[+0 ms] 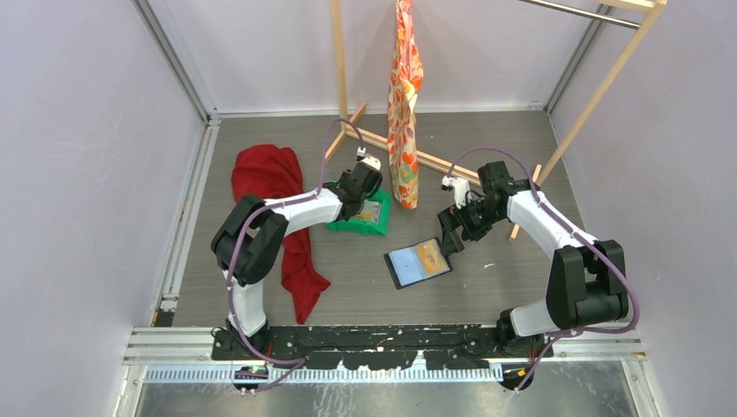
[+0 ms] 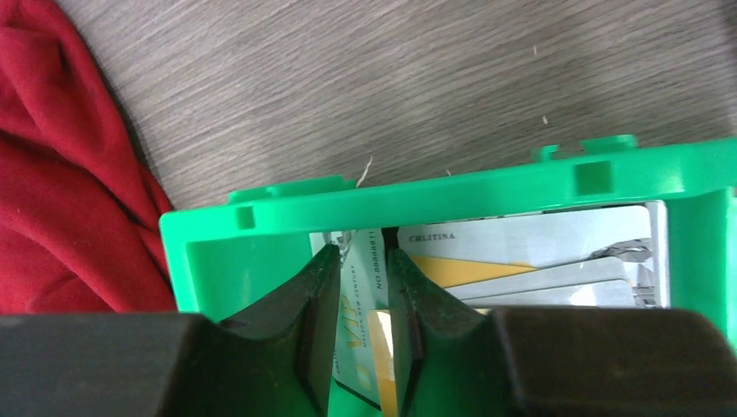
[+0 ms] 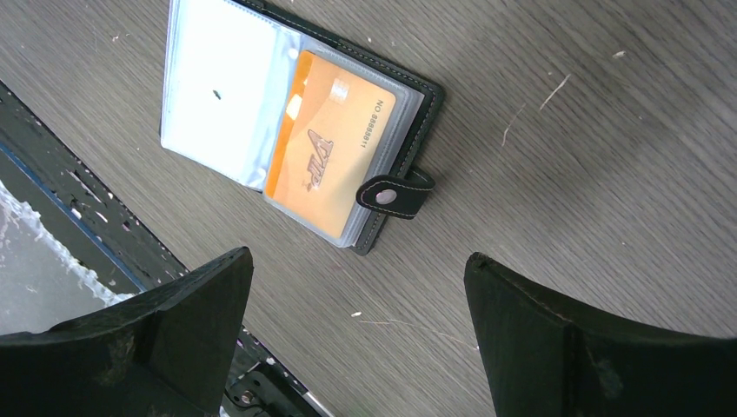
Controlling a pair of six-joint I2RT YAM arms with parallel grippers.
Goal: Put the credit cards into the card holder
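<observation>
In the left wrist view, my left gripper reaches into the green basket (image 2: 417,204), its fingers a narrow gap apart. Between them show a pale green card (image 2: 356,269) and the edge of a yellow-orange card (image 2: 381,352), close by the right finger; a gap remains at the left finger. Grey-white cards (image 2: 530,236) lie stacked right of the fingers. The black card holder (image 3: 426,113) lies unfolded on the table, an orange card (image 3: 335,143) in its clear sleeve. Over the table beside it, my right gripper is wide open and empty.
A red cloth (image 1: 269,174) lies left of the basket. Behind the basket, a patterned cloth (image 1: 404,104) hangs beside a wooden frame (image 1: 434,163). Bare table (image 1: 348,278) stretches between the red cloth and the card holder.
</observation>
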